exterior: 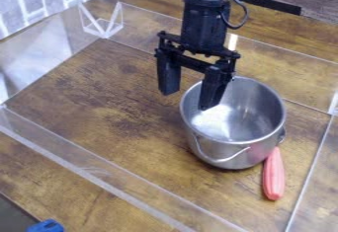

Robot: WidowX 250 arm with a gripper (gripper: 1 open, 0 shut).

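Note:
My black gripper [191, 84] hangs open from the top centre, its two fingers spread wide over the back left part of a steel pot [234, 135]. One finger is at the pot's left outside, the other above its opening, with nothing seen held between them. A pink elongated object [274, 175] lies beside the pot on the right.
The wooden table [93, 108] is clear to the left, inside low transparent walls. A clear V-shaped piece [102, 21] stands at the back left. A small blue object [43, 225] is at the bottom left corner. A pale object is partly hidden behind my gripper.

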